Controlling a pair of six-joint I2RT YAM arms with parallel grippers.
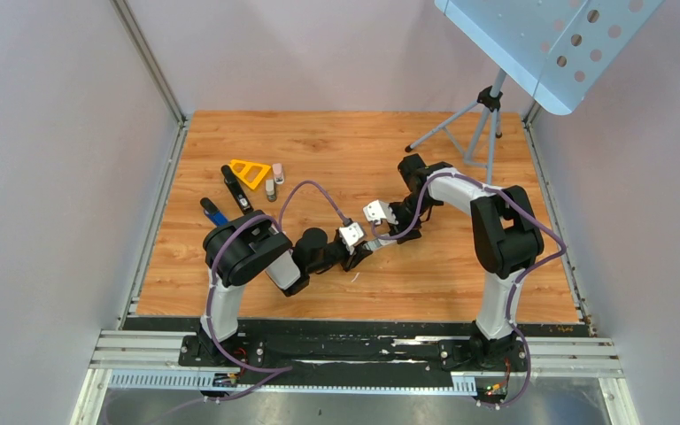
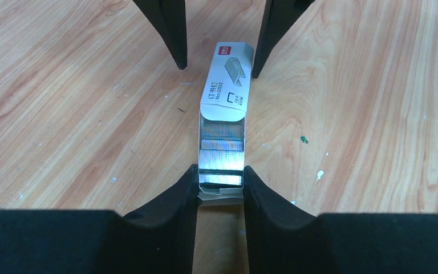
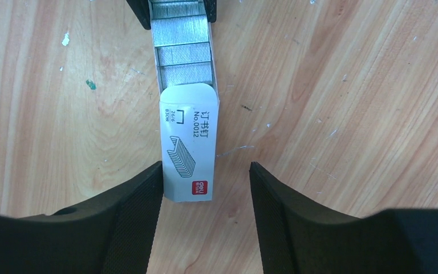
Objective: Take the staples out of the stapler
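Note:
A small staple box, its white printed sleeve (image 2: 225, 77) slid toward one end, shows rows of silver staples in its tray (image 2: 221, 154). My left gripper is shut on the tray's near end. My right gripper is part open around the sleeve's far end, one finger touching or very close to its side and the other standing clear. In the top view both grippers (image 1: 359, 250) meet over the middle front of the table.
A yellow triangular object (image 1: 248, 164), black and blue tools (image 1: 235, 186) and small blocks (image 1: 277, 173) lie at the back left. A tripod (image 1: 482, 133) stands at the back right. The table's front middle is mostly clear.

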